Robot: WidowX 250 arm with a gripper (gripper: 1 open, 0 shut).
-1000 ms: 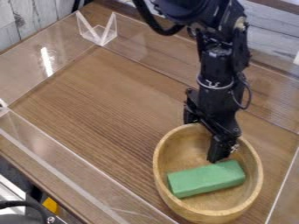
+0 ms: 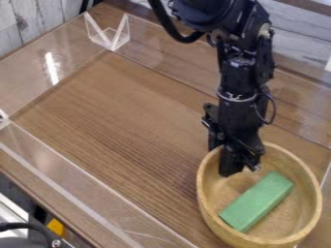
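Note:
A round tan wooden bowl (image 2: 296, 213) sits at the lower right of the table, holding a green rectangular block (image 2: 256, 202) lying diagonally. The black gripper (image 2: 227, 160) points down at the bowl's upper left part, its fingertips at or just inside the rim. Whether it grips the rim cannot be told, as the fingertips are dark and small.
The wooden table (image 2: 97, 126) is clear to the left and middle. Clear plastic edging runs along its near left side, and white angular pieces (image 2: 111, 37) stand at the back left. A pale wall is behind.
The bowl has shifted right and turned, so the green block lies more steeply diagonal and further right. The gripper has moved slightly left.

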